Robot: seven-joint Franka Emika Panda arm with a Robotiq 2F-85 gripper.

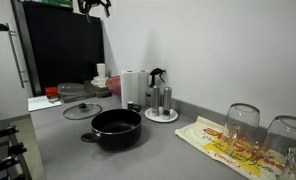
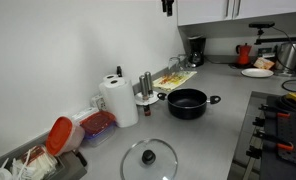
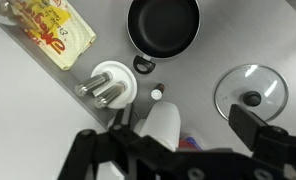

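My gripper [image 1: 95,10] hangs high above the counter at the top of exterior view 1, its fingers spread with nothing held between them. In the wrist view the black fingers frame the bottom of the picture, and the white paper towel roll [image 3: 161,122] appears far below. An empty black pot [image 1: 116,128] with two handles stands uncovered on the grey counter [image 1: 63,150]. Its glass lid [image 3: 250,92], with a black knob, lies flat on the counter, apart from the pot.
Metal grinders [image 3: 106,86] stand on a white plate [image 1: 161,116] by the wall. Upturned glass jars [image 1: 240,122] rest on a patterned cloth [image 1: 208,138]. A red container [image 2: 63,133] is beyond the towel rolls. Bare counter lies around the pot and along the front.
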